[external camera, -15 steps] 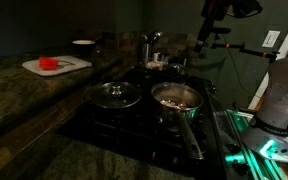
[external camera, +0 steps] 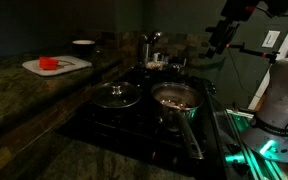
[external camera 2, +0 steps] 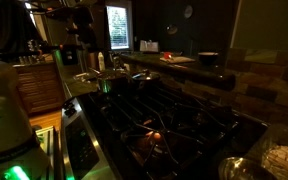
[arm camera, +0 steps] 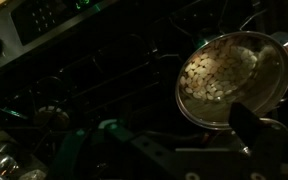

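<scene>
High above the right side of the stove, my gripper (external camera: 218,47) points downward, clear of the cookware. In the wrist view its dark fingers (arm camera: 249,122) stand wide apart with nothing visible between them. A steel pan (arm camera: 262,88) holding pale, round sliced pieces (arm camera: 214,72) is seen from above, toward the right of that view. From the first exterior view, the same pan (external camera: 174,88) sits on the stove with its long handle (external camera: 191,139) toward the front. To its left lies a round lidded pan (external camera: 116,95).
A white board (external camera: 69,64) with a red item (external camera: 48,63) and a dark bowl (external camera: 84,42) rest on the raised ledge. Utensils (external camera: 152,42) stand at the back. The scene is dim.
My gripper has shifted to the right in the first exterior view over the last second, staying high. The pans and the items on the ledge have not moved.
</scene>
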